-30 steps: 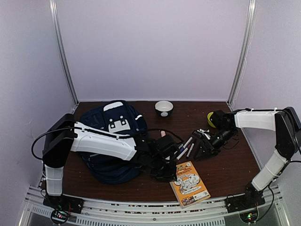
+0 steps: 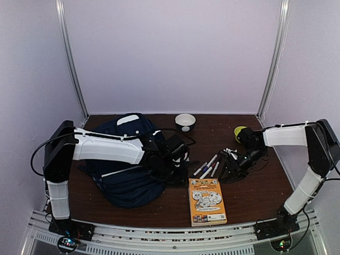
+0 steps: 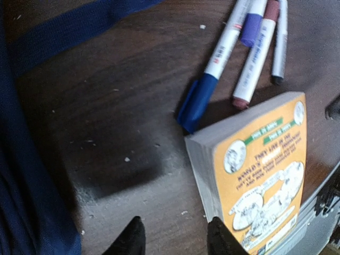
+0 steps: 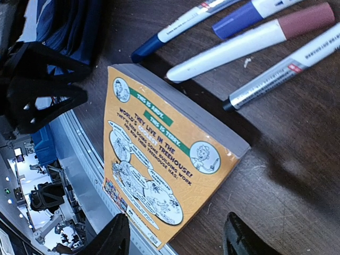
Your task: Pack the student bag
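The navy backpack (image 2: pixel 119 186) lies on the left of the table, partly under my left arm. An orange book (image 2: pixel 206 204) lies flat at the front centre, with several markers (image 3: pixel 255 64) just behind it. My left gripper is open and empty beside the book's left side, over the table near the bag. My right gripper hangs right of the markers in the top view; in its wrist view its fingers stand apart, the corner of the book's near end seen between them.
A white-and-dark bowl (image 2: pixel 185 122) stands at the back centre. A yellow bowl (image 2: pixel 238 130) is at the back right, partly behind the right arm. Bare table lies at the back centre and right front.
My left gripper has moved left and back, away from the book, which now lies straighter and slightly farther left. My right arm has shifted slightly.
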